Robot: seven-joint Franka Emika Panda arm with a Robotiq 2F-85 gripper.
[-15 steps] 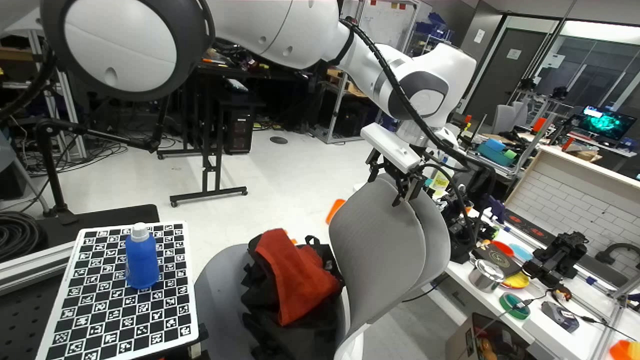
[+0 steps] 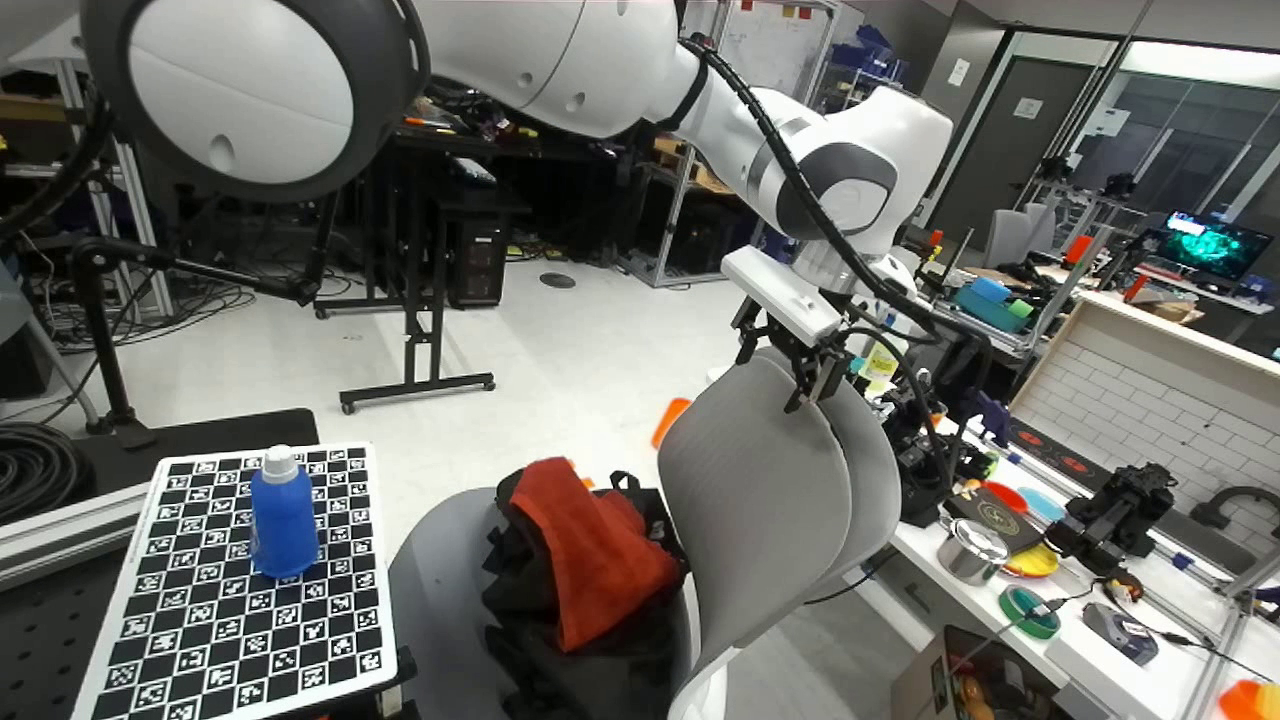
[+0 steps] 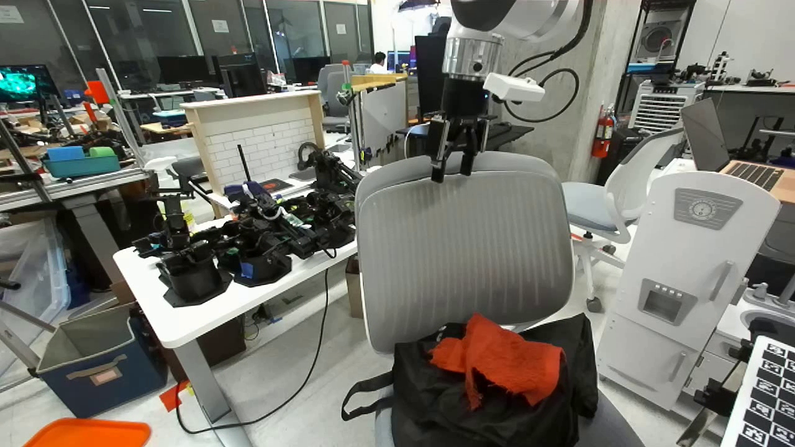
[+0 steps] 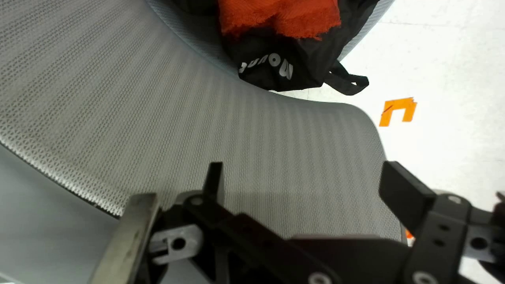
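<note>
My gripper [image 3: 452,177] stands open at the top edge of the grey chair backrest [image 3: 466,253], with no object held between its fingers. In the wrist view the left finger [image 4: 214,182] and right finger [image 4: 404,191] are wide apart over the grey mesh [image 4: 265,142]. A red cloth [image 3: 507,357] lies crumpled on a black bag [image 3: 425,395] on the chair seat, well below the gripper. In exterior view 1 the gripper [image 2: 768,374] also shows at the backrest's top; whether it touches the chair, I cannot tell.
A blue bottle [image 2: 283,516] stands upright on a checkered board [image 2: 192,642]. White tabletop [image 3: 175,313] with black devices is left of the chair in exterior view 2; a white toy fridge [image 3: 671,290] is right. Open floor [image 2: 564,348] lies behind the seat in exterior view 1.
</note>
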